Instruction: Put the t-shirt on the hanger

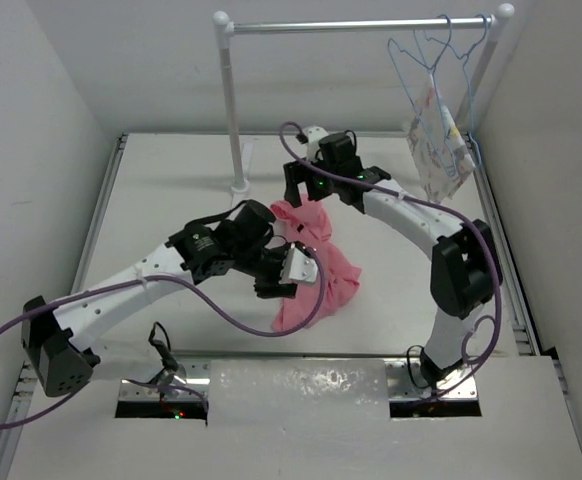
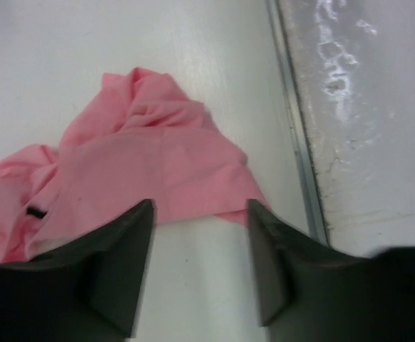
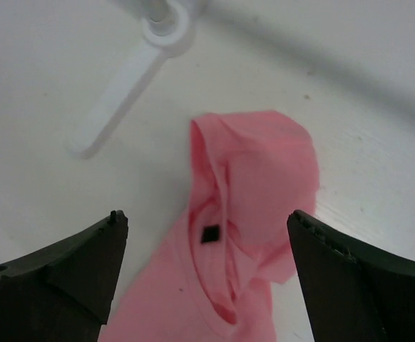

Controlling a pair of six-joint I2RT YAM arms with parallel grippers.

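The pink t-shirt lies crumpled on the white table, stretching from near the rack's left post toward the front. In the left wrist view its fabric is folded over itself just beyond my left gripper, whose fingers stand apart with no cloth seen held between them. My right gripper is open above the shirt's far end, where a small dark tag shows. Blue hangers hang at the right end of the rail, clear of both grippers.
A white rack with a metal rail spans the back. A patterned cloth hangs among the hangers at right. The rack's left post and foot stand close to the shirt. Bare table lies to the left.
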